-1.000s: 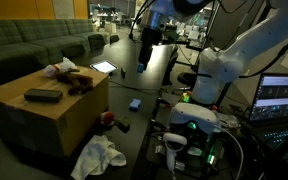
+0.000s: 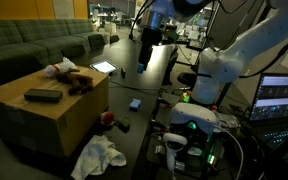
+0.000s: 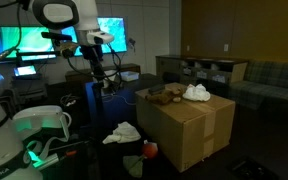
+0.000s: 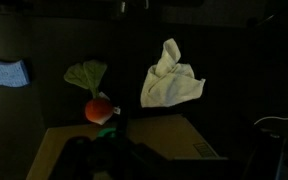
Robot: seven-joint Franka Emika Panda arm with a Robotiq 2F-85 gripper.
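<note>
My gripper [image 2: 139, 50] hangs high above the dark table, its dark fingers spread apart and nothing visible between them. Well below it, a crumpled white cloth [image 4: 171, 82] lies on the table, also seen in exterior view 2 as the pale cloth [image 3: 124, 133]. To the cloth's left in the wrist view are a round red item [image 4: 99, 110] and a dull green, leafy-looking item [image 4: 86, 75], close together. A light blue sponge-like block [image 4: 4, 73] rests at the left edge of that view.
A large cardboard box [image 3: 189, 138] stands beside these items. On top are a black object [image 2: 43, 96], brown lumpy things [image 2: 76, 82] and a white bundle [image 3: 197, 93]. Cables and small equipment lie near the arm's base [image 2: 192, 118].
</note>
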